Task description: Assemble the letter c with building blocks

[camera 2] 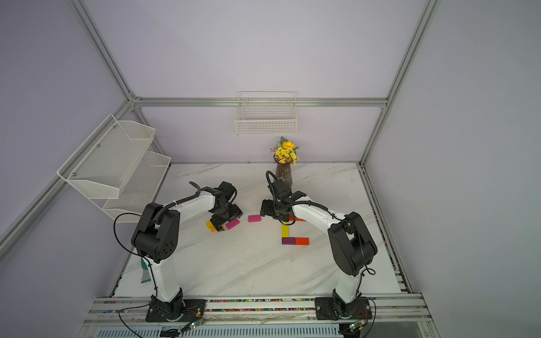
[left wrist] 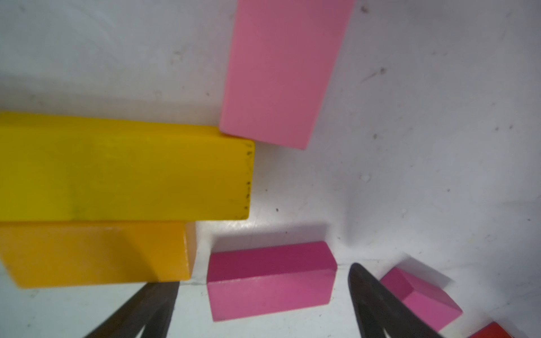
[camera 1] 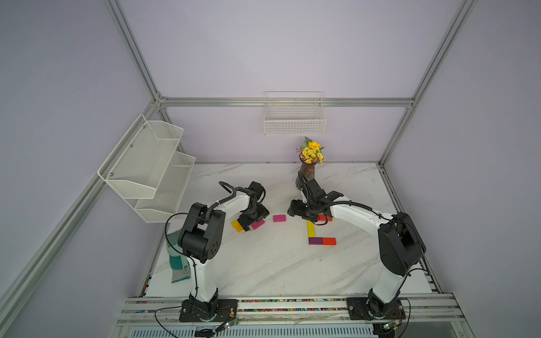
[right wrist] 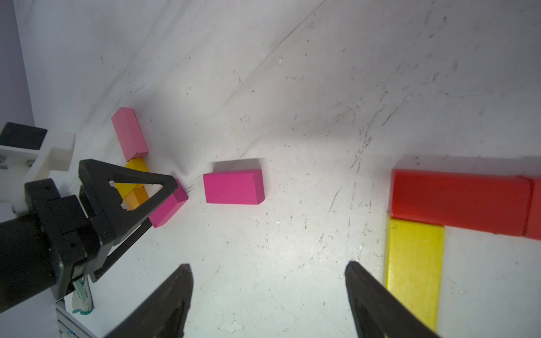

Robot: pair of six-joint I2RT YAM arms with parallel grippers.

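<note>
In the left wrist view, a magenta block (left wrist: 270, 287) lies between the spread fingers of my left gripper, which is open. A yellow block (left wrist: 124, 169), an orange block (left wrist: 101, 250) and a pink block (left wrist: 284, 73) lie close by. A second magenta block (right wrist: 232, 187) rests alone between the two arms. My right gripper is open and empty, left of the partial letter. That shape has red blocks (right wrist: 459, 200) on top, a yellow block (right wrist: 414, 264) down its left side, then a purple block (camera 1: 315, 241) and a red block (camera 1: 329, 241) below.
A vase of yellow flowers (camera 1: 308, 169) stands behind the right gripper. White mesh shelves (camera 1: 163, 183) and a teal-grey cloth (camera 1: 179, 264) are at the left. The table's front middle is clear.
</note>
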